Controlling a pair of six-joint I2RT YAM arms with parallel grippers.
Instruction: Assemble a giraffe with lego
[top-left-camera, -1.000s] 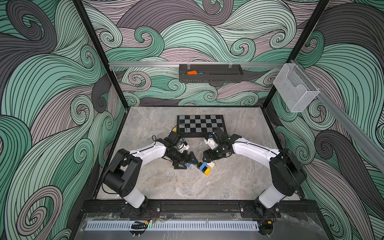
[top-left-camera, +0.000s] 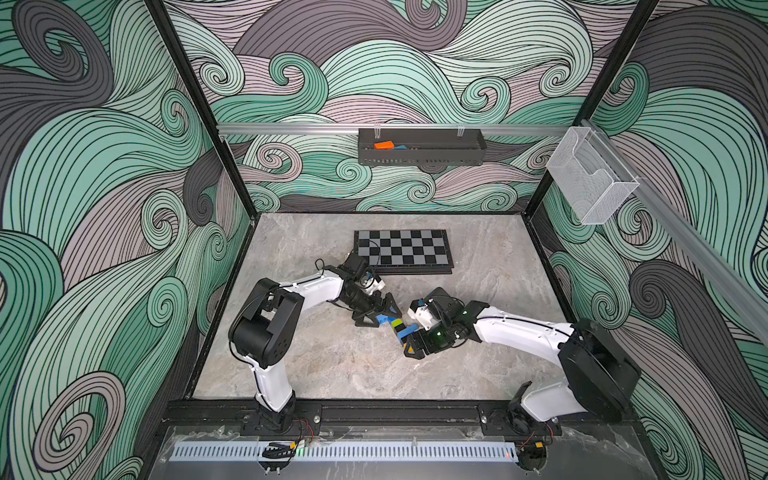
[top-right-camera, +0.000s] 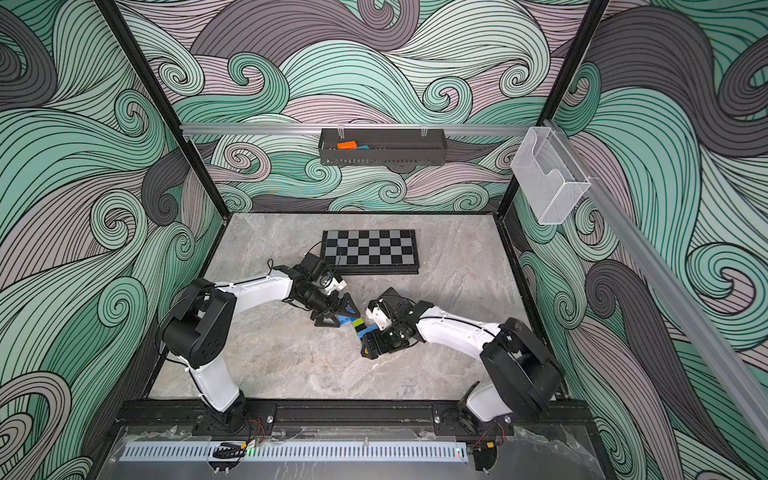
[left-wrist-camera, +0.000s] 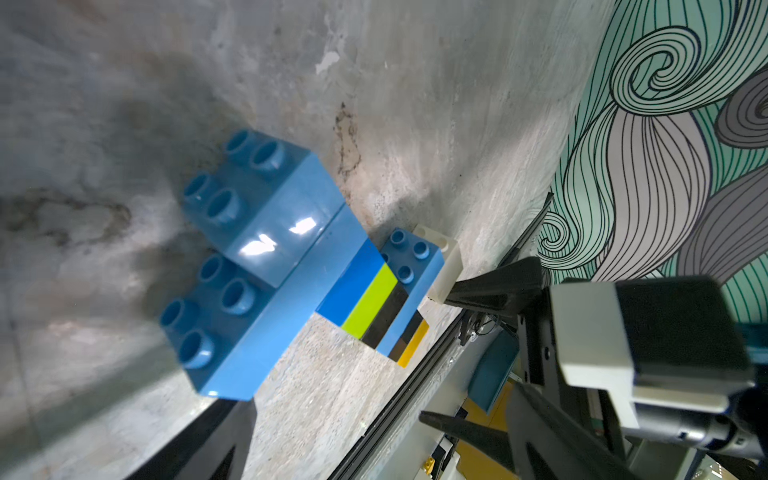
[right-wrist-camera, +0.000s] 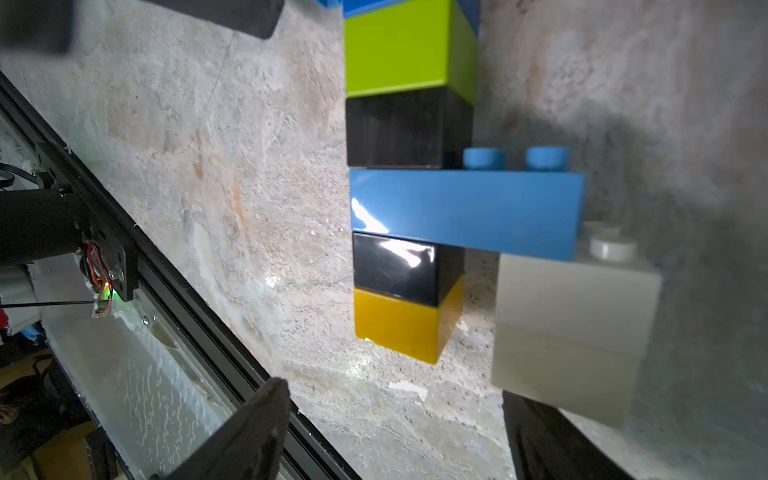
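A lego stack lies on its side, running diagonally across the table. In the left wrist view, two light-blue bricks (left-wrist-camera: 264, 240) form one end, followed by a blue, a lime (left-wrist-camera: 370, 299) and a black brick. The right wrist view shows the other end: a long light-blue brick (right-wrist-camera: 464, 204), then black and yellow bricks (right-wrist-camera: 400, 320), with a white piece (right-wrist-camera: 568, 328) beside them. My left gripper (top-left-camera: 380, 313) is open by the light-blue end. My right gripper (top-left-camera: 414, 326) is open over the white and yellow end.
A checkered board (top-left-camera: 402, 249) lies at the back of the table. A dark bin (top-left-camera: 421, 148) with an orange piece hangs on the rail, and a white mesh basket (top-left-camera: 592, 180) hangs at right. The table's front middle is bare.
My right gripper has come forward over the white and yellow end, covering it in the top left view. My left gripper has shifted slightly right and back towards the stack.
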